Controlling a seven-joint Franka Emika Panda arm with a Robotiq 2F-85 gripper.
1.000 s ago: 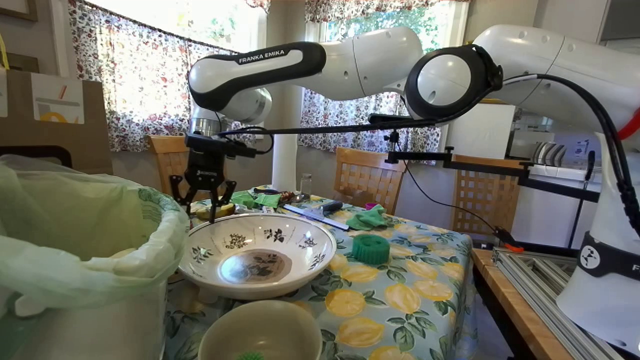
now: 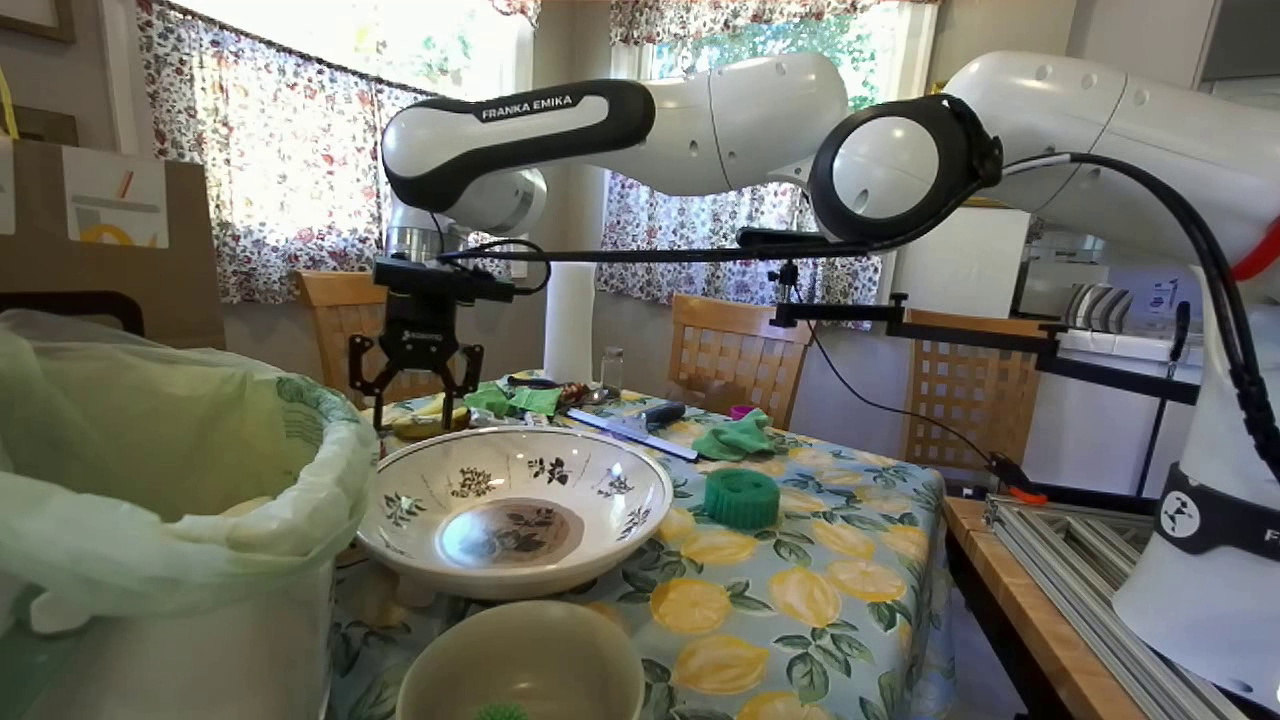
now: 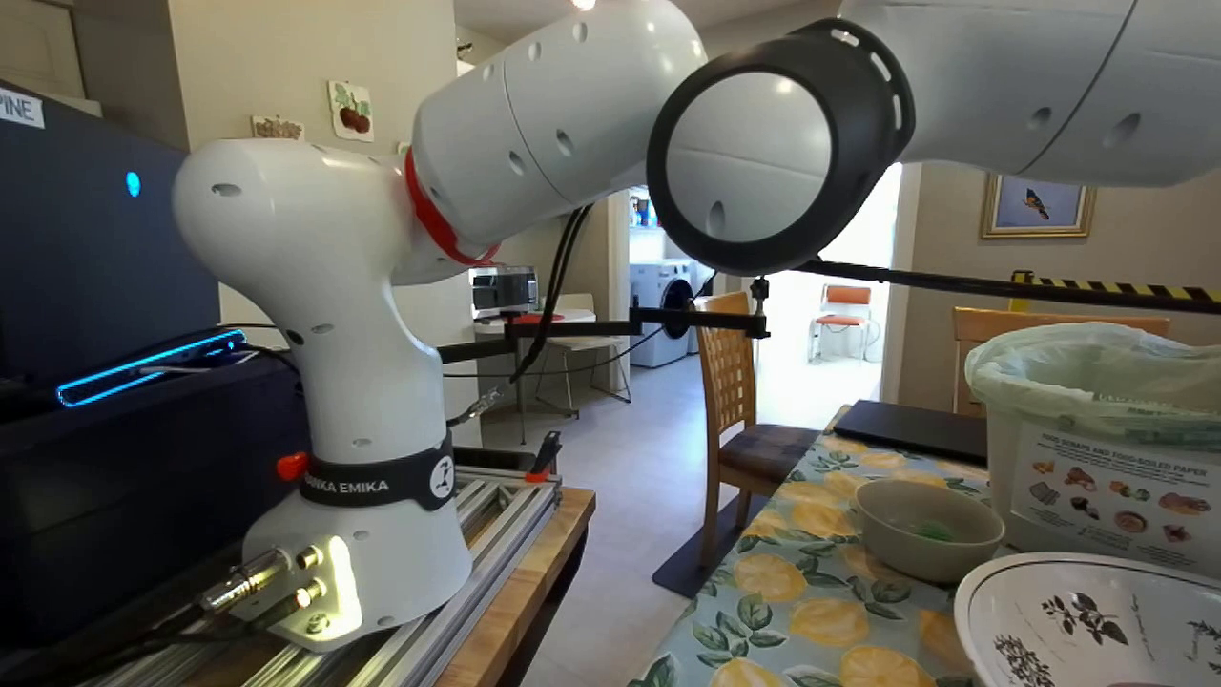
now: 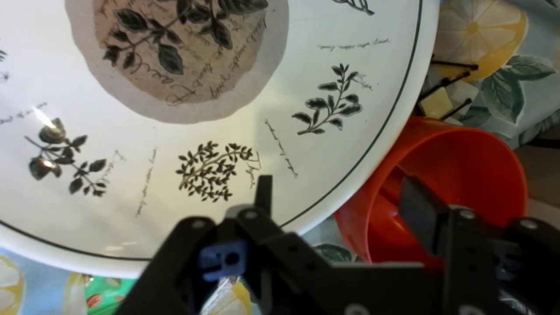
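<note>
My gripper [image 2: 413,422] hangs open over the far left side of the large white bowl [image 2: 516,451], which has dark plant drawings inside. In the wrist view the open gripper has one finger [image 4: 264,192] above the bowl's inner wall. The other finger [image 4: 418,212] is over the mouth of a red cup [image 4: 491,173], close beside the bowl's rim. Nothing shows held between the fingers. In exterior view 1 the cup cannot be seen.
A lined waste bin [image 2: 180,528] stands close at the left. A beige bowl [image 2: 528,654] sits in front of the large bowl. A green round object [image 2: 741,498], a green cloth [image 2: 734,438] and a long-bladed tool [image 2: 630,433] lie to the right. The table's right front is clear.
My gripper has shifted slightly right and up, and its fingertips appear farther apart in exterior view 1. The bowls and other table things have stayed in place.
</note>
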